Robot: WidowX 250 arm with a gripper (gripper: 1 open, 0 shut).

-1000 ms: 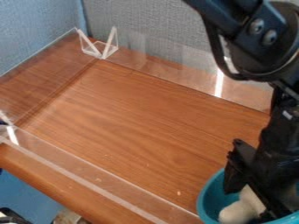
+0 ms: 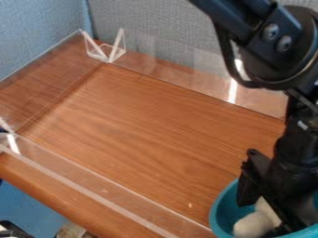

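At the bottom right, a teal bowl (image 2: 225,217) holds a pale beige rounded object (image 2: 256,223). My gripper (image 2: 266,200) is lowered into the bowl over that object, at the right edge of the camera view. Its black body hides much of the bowl's inside, and the fingertips are hard to make out, so whether they touch the object cannot be seen.
The wooden table (image 2: 137,130) is bare across its middle, bordered by clear low walls. A clear plastic bracket (image 2: 104,48) stands at the back left corner. Grey padded walls rise behind.
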